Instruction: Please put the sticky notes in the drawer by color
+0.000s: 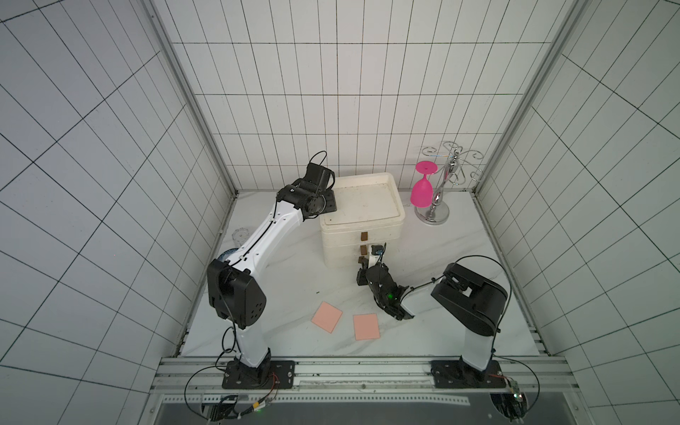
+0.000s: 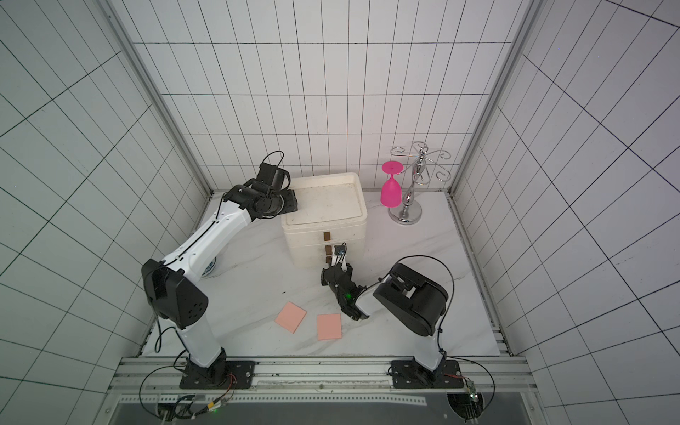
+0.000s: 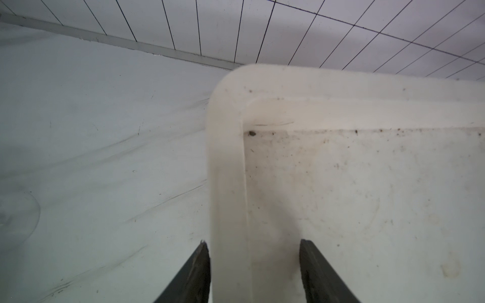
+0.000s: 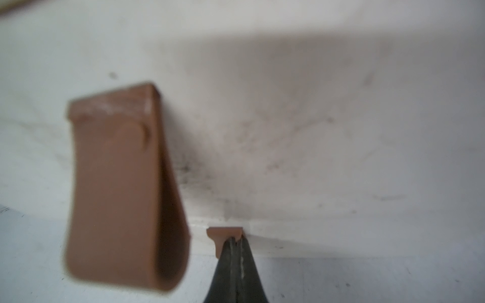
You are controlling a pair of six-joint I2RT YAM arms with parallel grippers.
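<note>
The white drawer unit stands at the back centre with brown pull tabs down its front. Two pink sticky notes lie flat in front of it, a turned left note and a straight right note. My left gripper is open over the unit's top left rim, one finger on each side of that edge. Low at the unit's front, my right gripper is shut, its tips overlapping a small lower tab in view. A larger tab hangs nearer the camera. The drawers look shut.
A chrome stand holding an upside-down pink goblet is right of the unit. A patterned blue thing sits on the left, partly behind the left arm. Bare tabletop lies in front of the unit, on its left.
</note>
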